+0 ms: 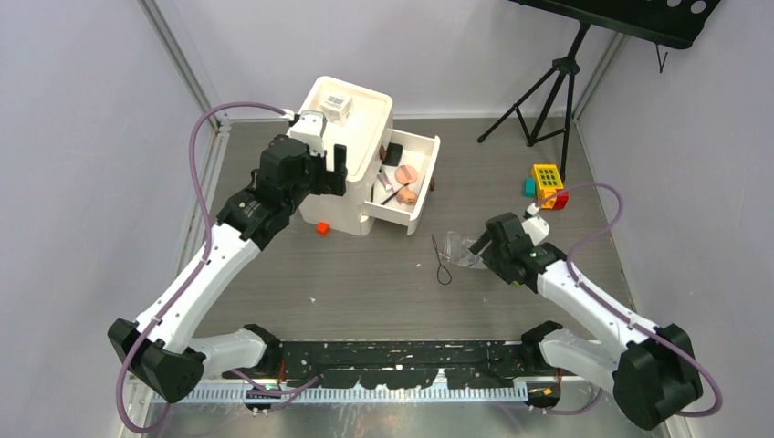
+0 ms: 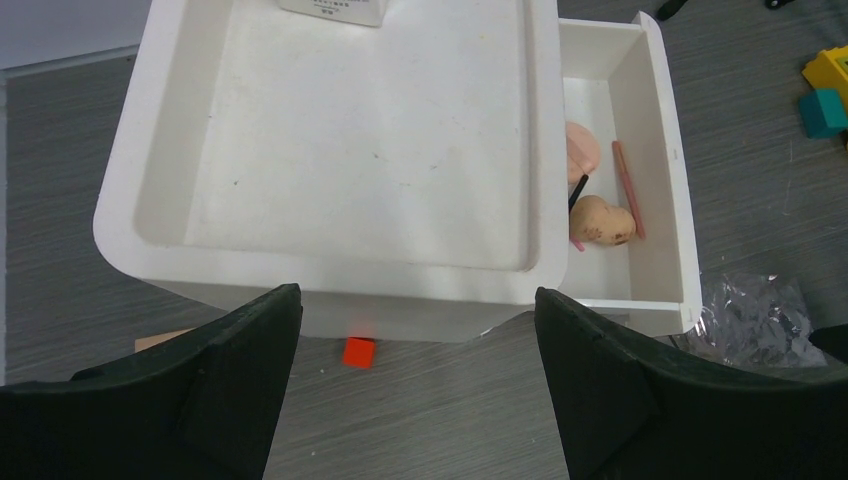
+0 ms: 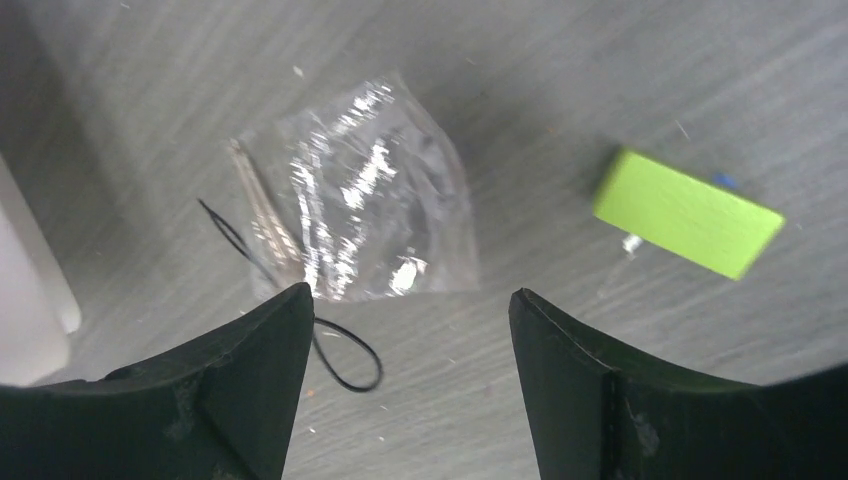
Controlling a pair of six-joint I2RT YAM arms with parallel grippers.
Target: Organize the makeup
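Observation:
A white cabinet (image 1: 351, 119) has its drawer (image 2: 660, 190) pulled out, holding a pink compact (image 2: 582, 150), a tan sponge (image 2: 600, 220), pencils and small items. My left gripper hangs open over the cabinet's near side, nothing between its fingers. On the floor right of the drawer lie a clear plastic bag (image 3: 370, 200), apparently with a slender item (image 3: 262, 205) under or in it, and a dark cord loop (image 3: 350, 380). My right gripper is open just above them, empty.
A green block (image 3: 690, 210) lies beside the bag; a red block (image 1: 322, 228) is by the cabinet. Yellow and teal blocks (image 1: 546, 178) sit at the back right near a black stand (image 1: 566, 64). The front floor is clear.

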